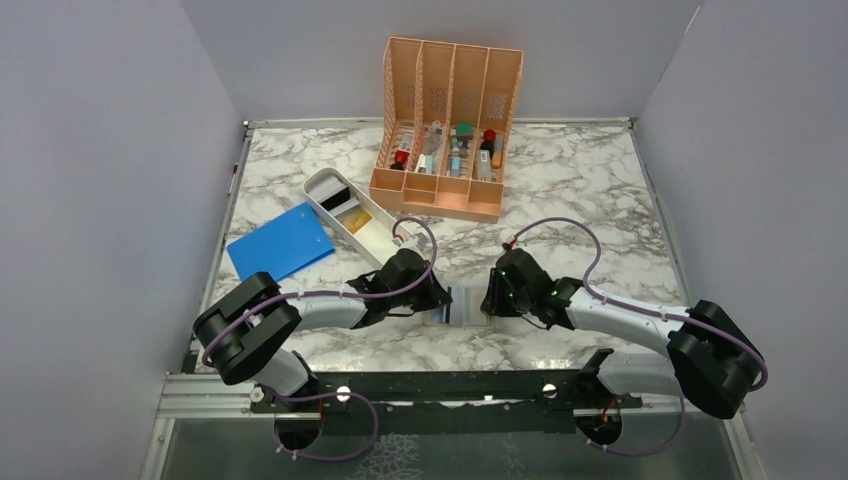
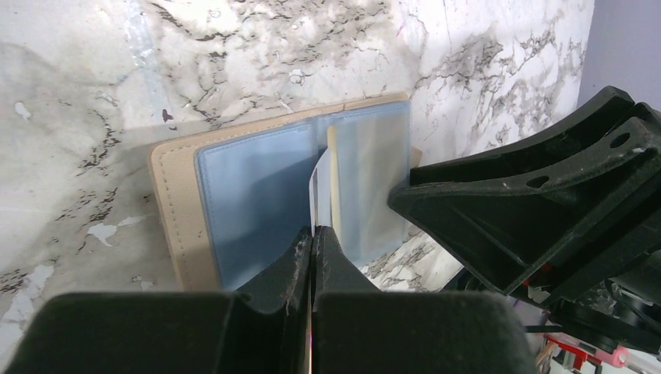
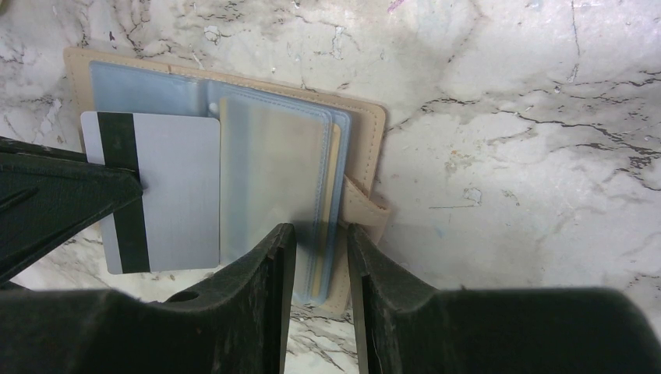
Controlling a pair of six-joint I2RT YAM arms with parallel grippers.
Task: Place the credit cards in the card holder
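A beige card holder (image 2: 187, 195) with pale blue pockets lies open on the marble table, between the two arms. My left gripper is shut on a white credit card (image 3: 178, 191) with a black stripe. In the right wrist view the card's right edge meets the mouth of the clear right-hand pocket (image 3: 269, 171); how far it reaches inside cannot be told. My right gripper is part open at the holder's right side. The pocket's outer edge and a bent beige flap (image 3: 362, 206) lie between its fingers; contact is unclear.
Behind the left arm stands a white tray (image 1: 384, 244) with a black-striped card (image 1: 335, 197) and a golden card (image 1: 354, 219) in it. A blue board (image 1: 280, 243) lies left of it. An orange compartment rack (image 1: 435, 205) stands at the back. The table's right side is clear.
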